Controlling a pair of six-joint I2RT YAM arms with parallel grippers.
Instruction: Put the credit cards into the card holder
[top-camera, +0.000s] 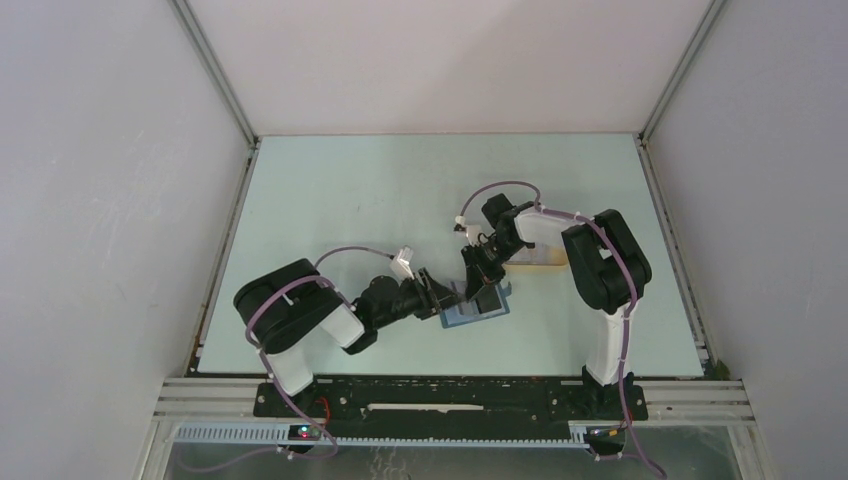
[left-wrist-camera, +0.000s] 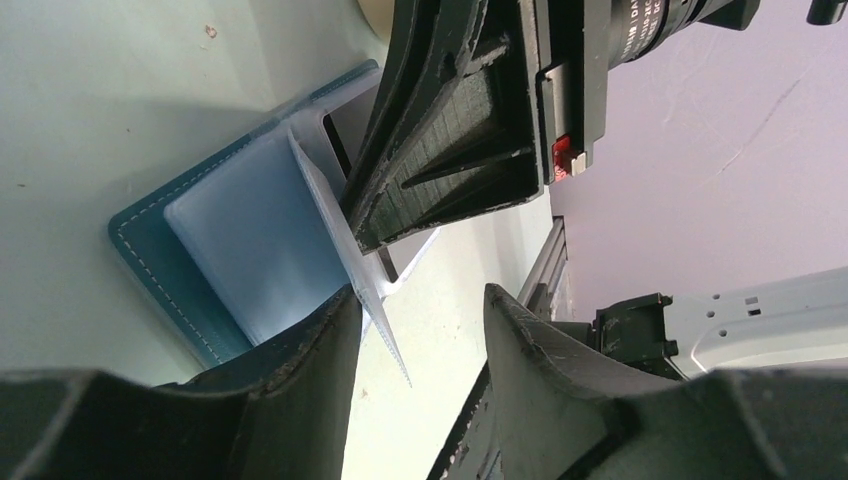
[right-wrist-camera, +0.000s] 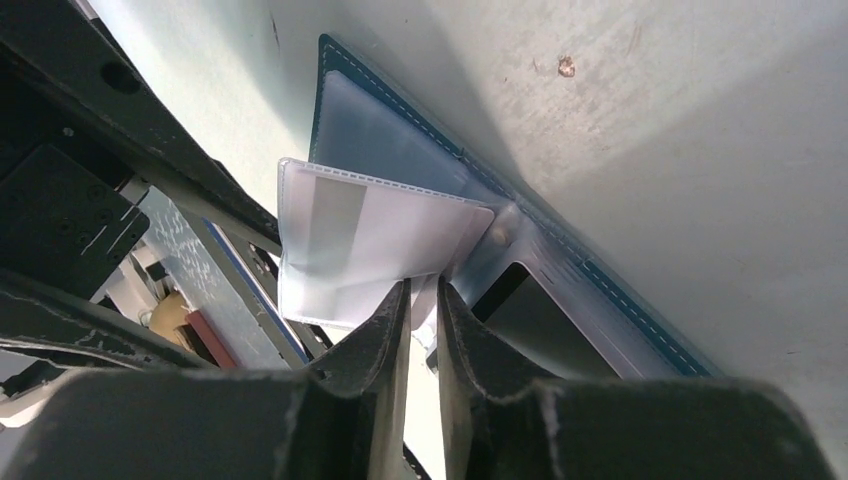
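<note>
The blue card holder (top-camera: 462, 318) lies at the table's front middle between my grippers, its clear sleeves spread. In the left wrist view a raised sleeve (left-wrist-camera: 325, 205) reaches down beside my left gripper, whose fingertips are apart. My right gripper is over the holder, its fingertips close together at a sleeve's edge; whether it grips the sleeve is unclear. A dark card-like piece (right-wrist-camera: 530, 330) sits in a sleeve in the right wrist view. The right gripper's body hides part of the holder in the left wrist view.
A tan tray (top-camera: 550, 260) lies behind the holder, partly under the right arm. The back and left of the table (top-camera: 340, 180) are clear.
</note>
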